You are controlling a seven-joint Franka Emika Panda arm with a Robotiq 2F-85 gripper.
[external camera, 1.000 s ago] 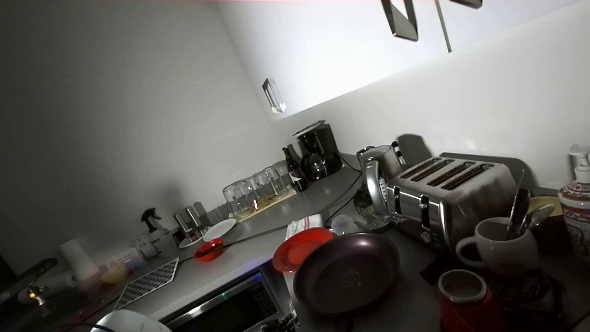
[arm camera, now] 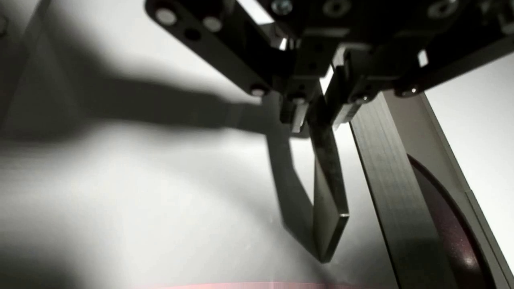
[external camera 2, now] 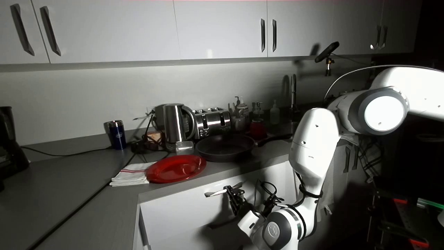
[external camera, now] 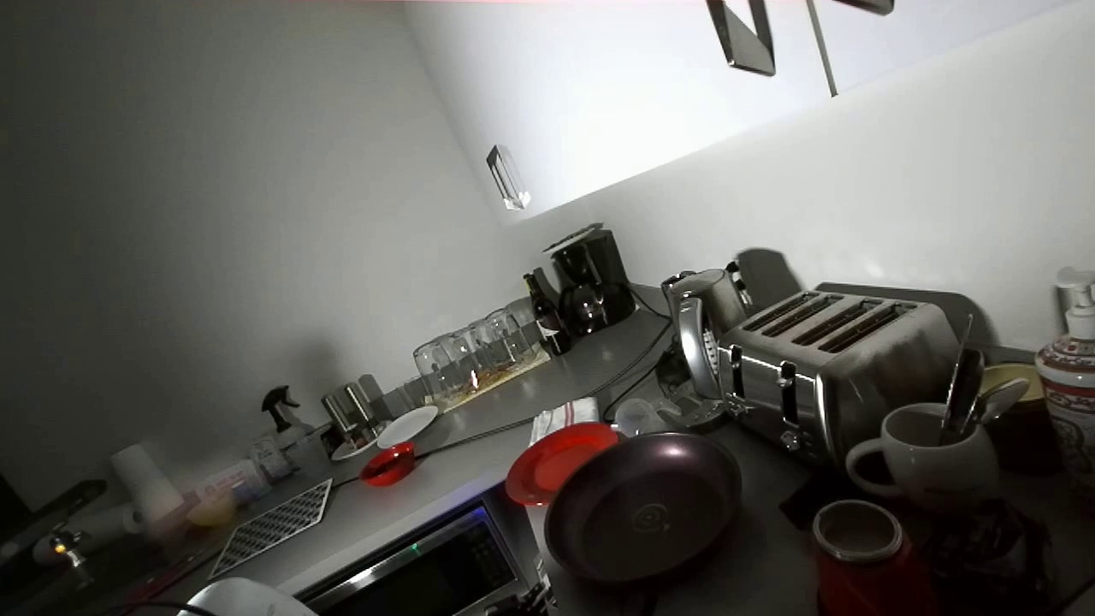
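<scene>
A flat, tapered metal handle (arm camera: 332,192) sits on the white cabinet front (arm camera: 168,207) below the counter. In the wrist view my gripper is shut on this handle, with one finger on each side of the bar. The handle's near end reaches past the fingertips and slants back to the white front. In exterior view 2 the same handle (external camera 2: 215,193) shows just beyond my gripper (external camera 2: 232,192), under the counter edge. I cannot tell whether the front stands away from its frame.
Above, near the counter edge, lie a red plate (external camera 2: 177,170) and a dark frying pan (external camera 2: 224,148). A striped towel (external camera 2: 132,174), a kettle (external camera 2: 173,127) and a toaster (external camera 2: 212,122) are close by. The left counter is mostly clear.
In exterior view 1, the white arm section at the bottom left has shifted slightly right and down. The countertop objects have not moved.
</scene>
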